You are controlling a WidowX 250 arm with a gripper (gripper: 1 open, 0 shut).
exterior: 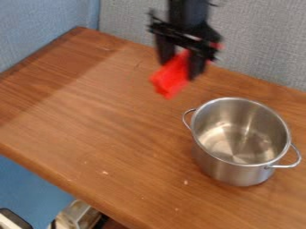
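My black gripper (180, 49) is motion-blurred at the top centre, above the back of the wooden table, with a red block (171, 76) hanging at it, raised above and left of the steel pot. The fingers are shut on the block. The steel pot (239, 165) with two side handles stands at the right of the table, empty.
The left and middle of the wooden table (84, 116) are clear. A grey padded wall (269, 45) runs along the back. At the lower left, beyond the table edge, are blue floor and some metal hardware.
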